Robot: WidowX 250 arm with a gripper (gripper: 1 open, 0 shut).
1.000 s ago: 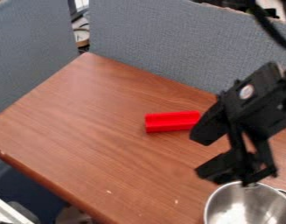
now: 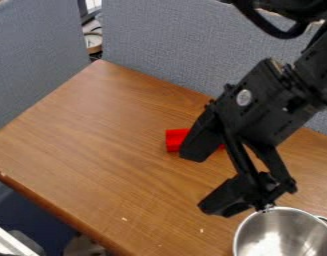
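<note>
A red cylinder (image 2: 175, 141) lies on its side on the wooden table (image 2: 92, 150), mostly hidden behind my black gripper (image 2: 206, 178). The gripper is open, its two fingers spread apart, one in front of the red cylinder and the other lower and nearer the front. Whether either finger touches the cylinder cannot be told. A shiny metal pot (image 2: 278, 236) stands at the lower right, just below the gripper, partly cut off by the frame's edge.
Grey padded partitions (image 2: 193, 45) border the table at the back and on the left (image 2: 32, 70). The left and middle of the table are clear. Its front left edge drops to a dark area below.
My gripper has moved left from beside the red cylinder to over it, now covering most of it from view. The pot has not visibly moved.
</note>
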